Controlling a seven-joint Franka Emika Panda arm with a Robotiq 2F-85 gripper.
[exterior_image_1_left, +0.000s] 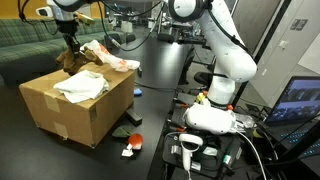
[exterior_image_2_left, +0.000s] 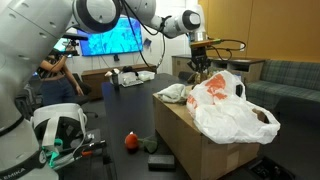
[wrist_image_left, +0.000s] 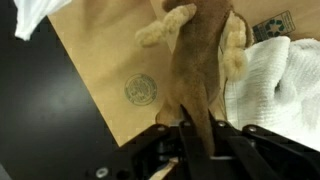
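Observation:
My gripper (exterior_image_1_left: 73, 46) is shut on a brown plush toy (exterior_image_1_left: 76, 62), above the cardboard box (exterior_image_1_left: 62, 112) in exterior view 1. In the wrist view the toy (wrist_image_left: 197, 62) stretches away from the shut fingers, its paler tan limbs sticking out to both sides. The part between the fingertips is mostly hidden by the fur. Whether the toy's lower end still touches the box top cannot be made out. From exterior view 2, most of the toy is hidden behind the white bag.
On the box top lie a white cloth (exterior_image_1_left: 82, 86) and a white plastic bag with red print (exterior_image_2_left: 225, 105). A red object (exterior_image_1_left: 135, 142) and a dark green one (exterior_image_1_left: 123, 131) rest on the dark table beside the box. Bare table lies in front.

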